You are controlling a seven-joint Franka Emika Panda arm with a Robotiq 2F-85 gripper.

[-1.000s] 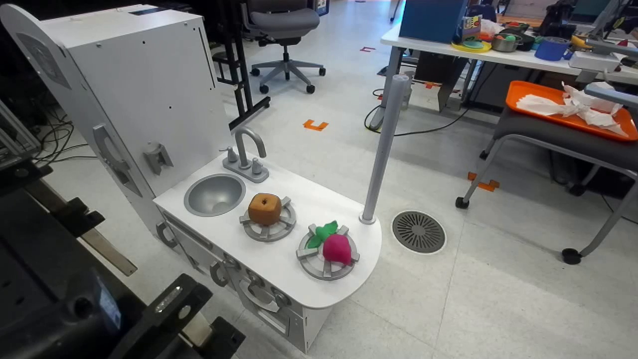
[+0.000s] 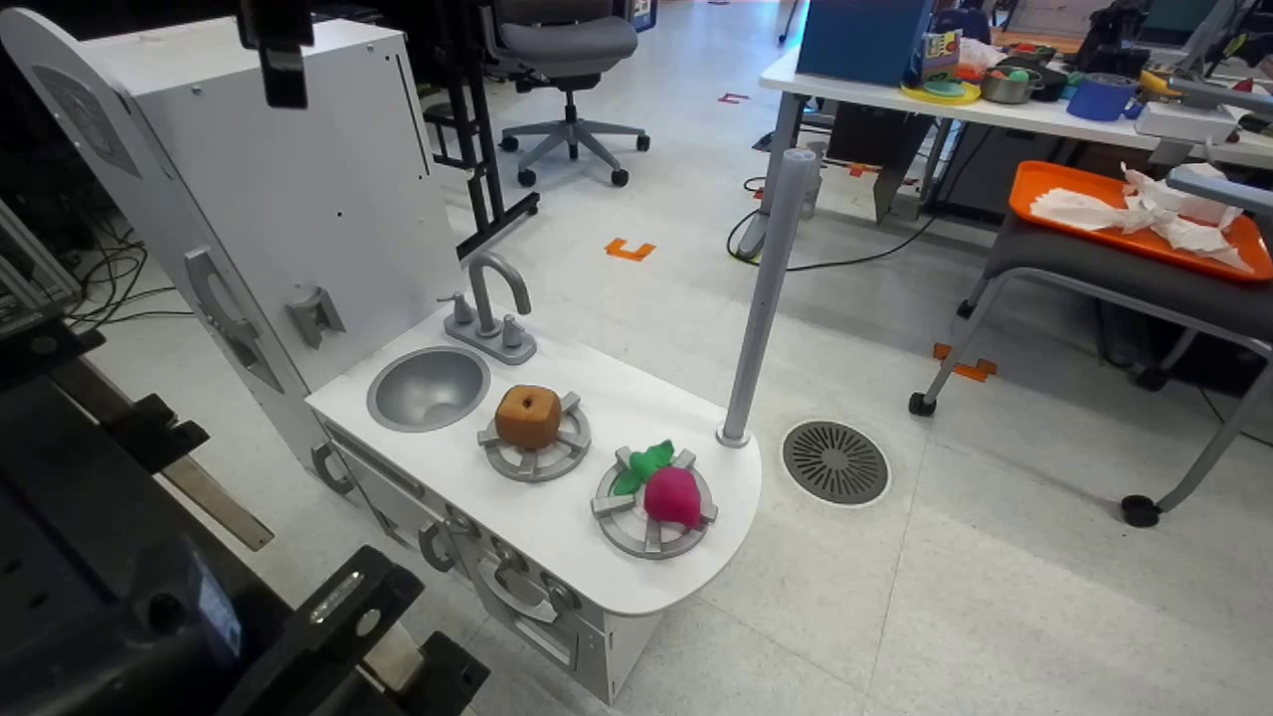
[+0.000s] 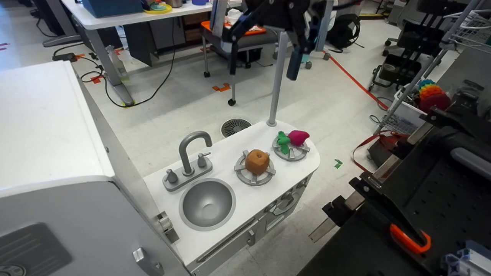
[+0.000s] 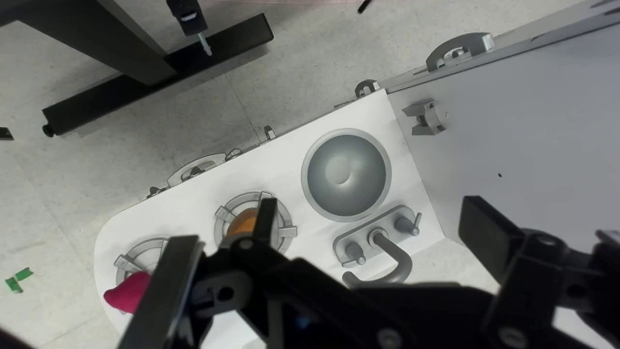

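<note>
A brown cube-like plush (image 2: 528, 417) with a small dark hole on top sits on the burner nearer the sink. On the other burner lies a magenta plush vegetable (image 2: 673, 496) with green leaves (image 3: 283, 142). My gripper (image 3: 263, 71) hangs high above the toy kitchen, its fingers spread wide with nothing between them. In the wrist view the brown plush (image 4: 242, 223) and the magenta one (image 4: 129, 293) are partly covered by gripper parts. One dark finger (image 2: 284, 74) enters the top left of exterior view 1.
The round grey sink (image 2: 430, 390) is empty, with a curved faucet (image 3: 193, 146) behind it. A tall white cabinet (image 2: 286, 179) stands beside the sink. An upright grey pole (image 2: 770, 298) rises from the counter's far edge. White counter shows between the burners.
Part of my gripper has come into the top left of exterior view 1, in front of the white cabinet. Both plush toys stay where they were.
</note>
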